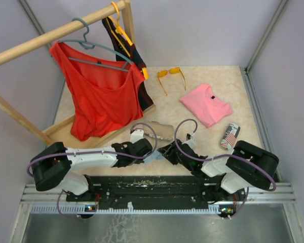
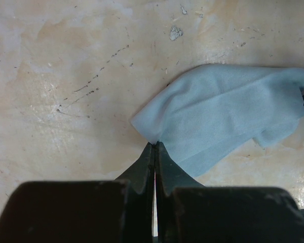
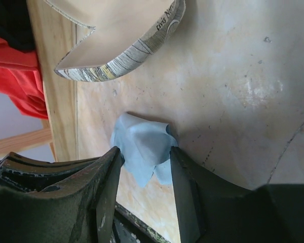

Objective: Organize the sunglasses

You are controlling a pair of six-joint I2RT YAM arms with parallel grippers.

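Observation:
A light blue cloth lies folded on the table between both grippers, also visible in the right wrist view [image 3: 144, 142]. My left gripper is shut, its tips at the cloth's near corner; whether fabric is between them is unclear. My right gripper is open, with the cloth between and just beyond its fingertips. An open case [image 3: 121, 58], likely for glasses, lies behind the cloth. Yellow sunglasses [image 1: 169, 73] rest with temples unfolded at the back of the table.
A wooden rack [image 1: 20, 116] with red [image 1: 96, 96] and dark garments fills the left. A pink shirt [image 1: 205, 104] and a patterned oblong item [image 1: 230, 135] lie at right. Bare table surrounds the sunglasses.

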